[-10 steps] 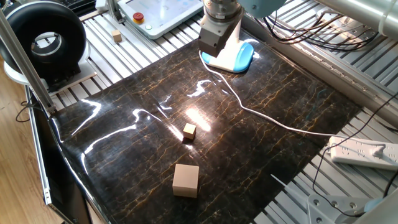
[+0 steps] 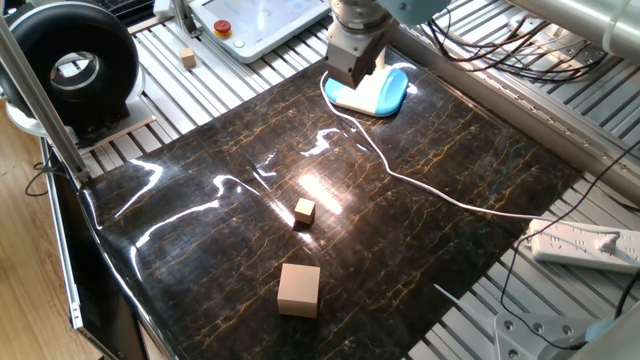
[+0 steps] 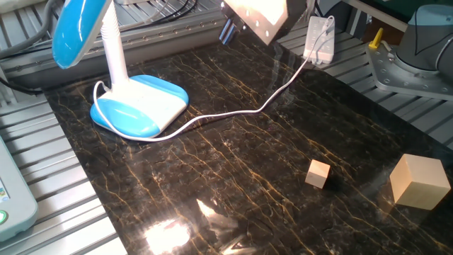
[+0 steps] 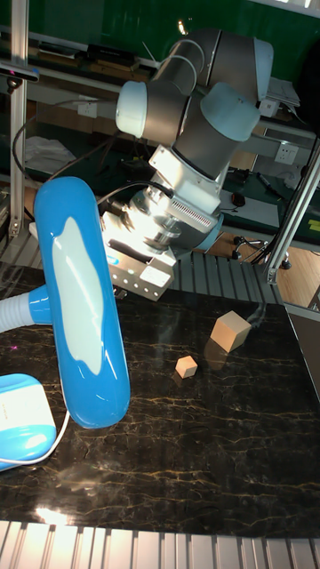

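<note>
The small wooden cube [image 2: 305,210] lies on the dark marbled board [image 2: 450,170], near its middle. A larger wooden block [image 2: 299,290] sits apart from it, toward the near edge in exterior view 1. Exterior view 2 has the small cube [image 3: 317,173] left of the large block [image 3: 419,182]. My gripper [image 3: 226,32] hangs above the board, well away from both blocks, its fingers partly showing at the top of that view. In exterior view 3 the gripper body is visible, but its fingers are not clear. Whether the fingers are open or shut is unclear.
A blue and white desk lamp [image 3: 141,106] stands on the board, its head large in exterior view 3. Its white cable [image 2: 440,197] crosses to a power strip [image 2: 585,246]. Another small block [image 2: 188,58] rests on the slatted table. Around both blocks the board is clear.
In exterior view 1 my gripper has shifted slightly to the right. The blocks, lamp and cable have not moved.
</note>
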